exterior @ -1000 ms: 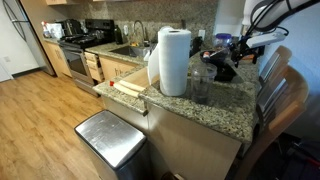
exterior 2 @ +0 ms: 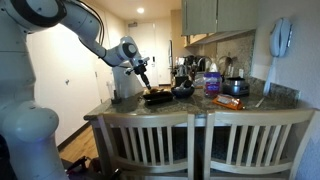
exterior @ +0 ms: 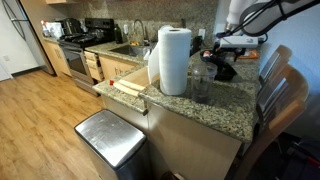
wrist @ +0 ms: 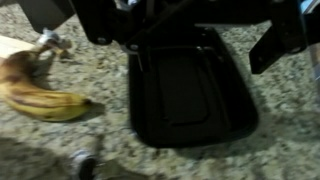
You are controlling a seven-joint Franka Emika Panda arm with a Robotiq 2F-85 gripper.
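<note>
In the wrist view a black rectangular tray (wrist: 190, 95) lies on the speckled counter, beneath my gripper. The black fingers stand wide apart at the top of that view, so the fingers look open, with no object seen held between them. A yellow banana with brown patches (wrist: 48, 103) rests on the counter left of the tray. From the other side, exterior view 2 has the gripper (exterior 2: 147, 82) just above the dark tray (exterior 2: 158, 97). Exterior view 1 shows the arm (exterior: 243, 22) reaching in from the right; its fingertips are hard to make out there.
A paper towel roll (exterior: 174, 62) and a clear pitcher (exterior: 203, 84) stand at the counter's near end. Beyond the tray are a dark bowl (exterior 2: 183, 92), a purple-blue container (exterior 2: 211, 80) and an orange packet (exterior 2: 228, 101). Light wooden chairs (exterior 2: 150, 143) line one side.
In exterior view 1 the arm has shifted left and upward over the counter, and now partly covers the blue container behind it. The counter objects look unmoved.
</note>
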